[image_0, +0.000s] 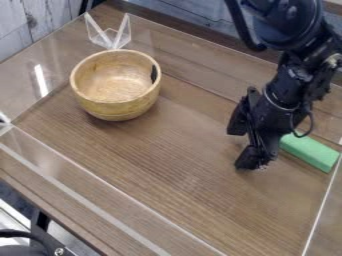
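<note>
My gripper (253, 141) is low over the wooden table (147, 170) at the right, its two dark fingers pointing down. Just beside it, on the right, lies a green block (310, 152), partly behind the gripper. Whether anything is between the fingers is hard to see; how far they are apart is unclear.
A wooden bowl (114, 85) sits at the back left, with a clear plastic piece behind it near a pale wall. The middle and front of the table are clear. A table edge runs along the left.
</note>
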